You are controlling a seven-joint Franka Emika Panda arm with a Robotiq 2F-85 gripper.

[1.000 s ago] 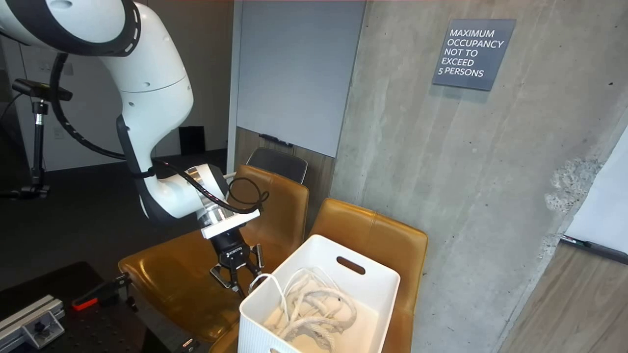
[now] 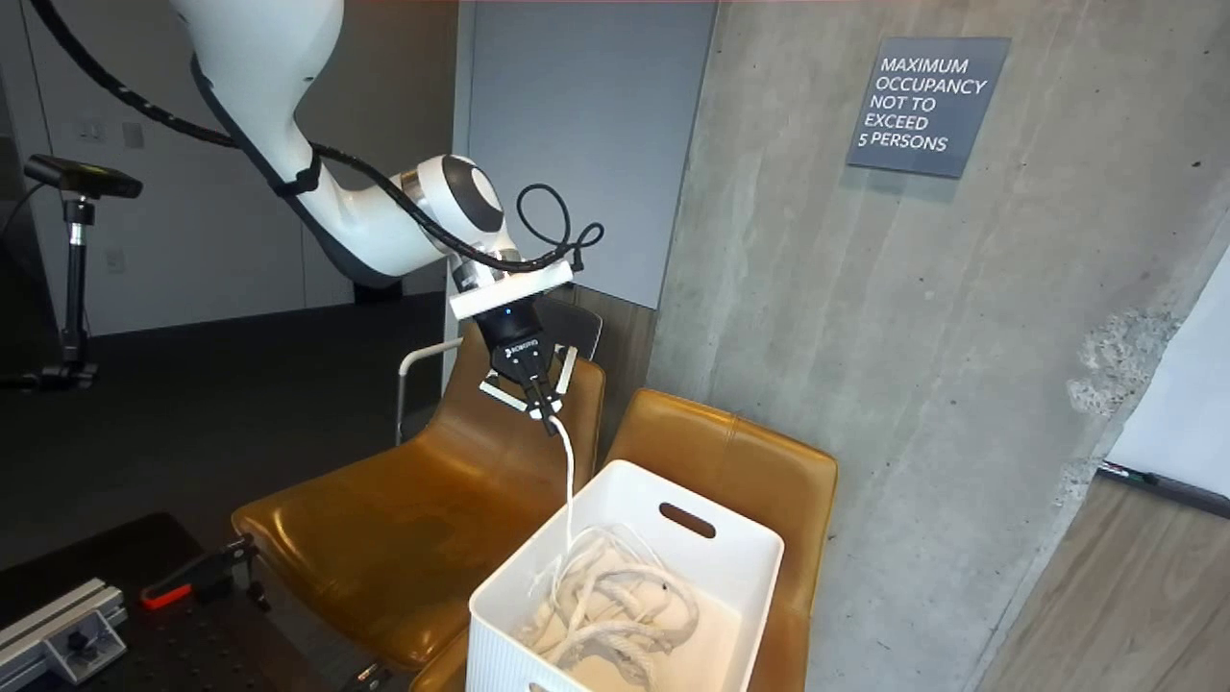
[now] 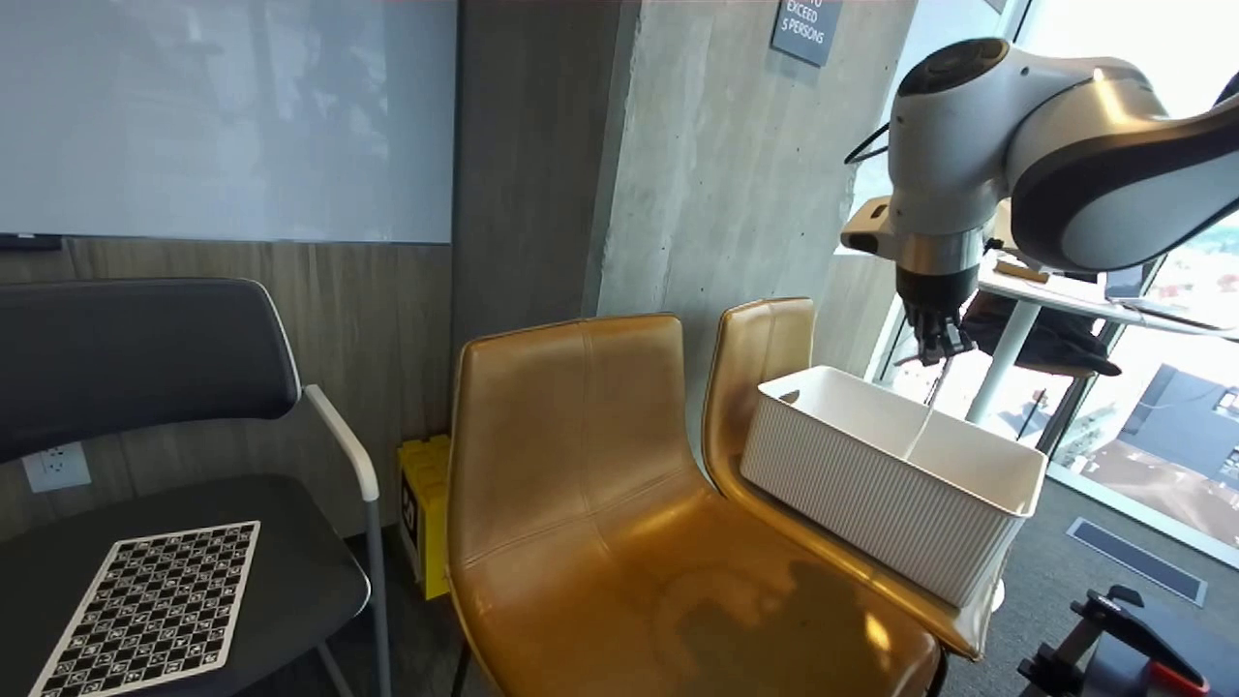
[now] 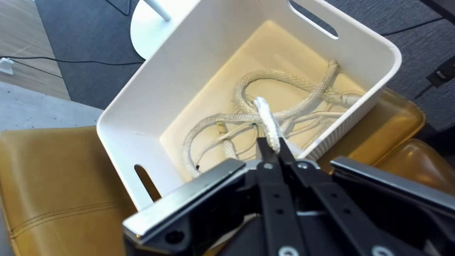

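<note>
My gripper (image 2: 547, 417) is shut on a thin white rope (image 2: 568, 461), held above the near-left side of a white bin (image 2: 738, 542). From the fingers the rope hangs down into the bin, where it meets a loose heap of pale ropes and cords. Seen from the wrist, the gripper pinches the rope, and its short end (image 4: 264, 111) sticks out past the fingertips. Thicker braided rope (image 4: 209, 121) lies curled on the bin's floor below. In the second exterior view the rope (image 3: 926, 412) slopes down from the gripper (image 3: 938, 354) behind the bin's front wall.
The bin rests on a tan chair (image 2: 738, 444), with another tan chair (image 2: 427, 496) beside it. A concrete wall (image 2: 830, 346) rises behind. A dark table with clamp hardware (image 2: 208, 577) occupies the lower left.
The gripper was open around the rope and low beside the bin's near-left rim, with the rope draped over that rim. Now it is shut on the rope, has risen, and the rope is drawn up out of the bin.
</note>
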